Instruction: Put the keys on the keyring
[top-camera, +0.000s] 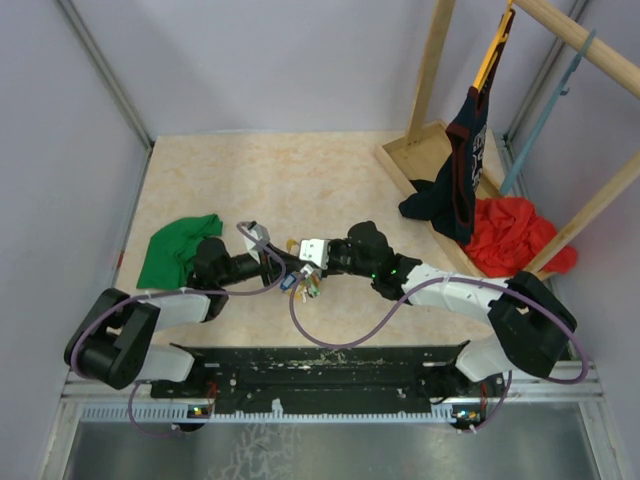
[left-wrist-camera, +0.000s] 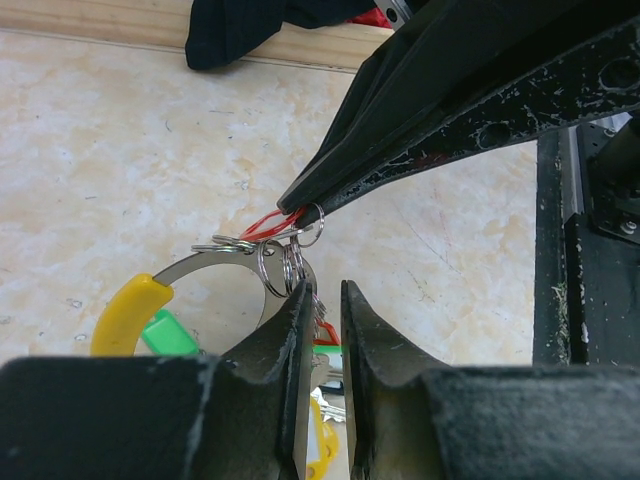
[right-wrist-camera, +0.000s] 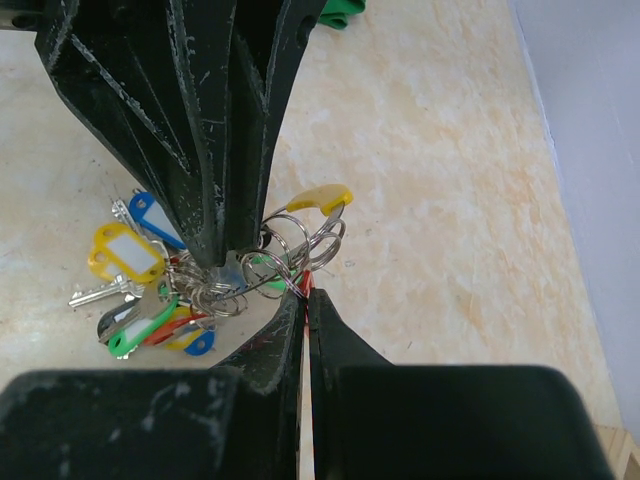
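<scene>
A bunch of keys with coloured tags, like the yellow tag (right-wrist-camera: 125, 252) and blue tag (right-wrist-camera: 155, 217), hangs with several metal rings (right-wrist-camera: 285, 250) between my grippers at the table's middle. My right gripper is shut at the rings, a ring and red bit (left-wrist-camera: 270, 225) at its tips in the left wrist view. My left gripper is at the cluster from the other side, its fingertips close together; whether anything is between them is unclear. A yellow-handled metal piece (left-wrist-camera: 130, 310) lies behind the rings.
A green cloth (top-camera: 175, 250) lies at the left. A wooden stand (top-camera: 400, 160) with a hanging dark cloth and a red cloth (top-camera: 510, 235) fills the right. The table behind the cluster is otherwise clear.
</scene>
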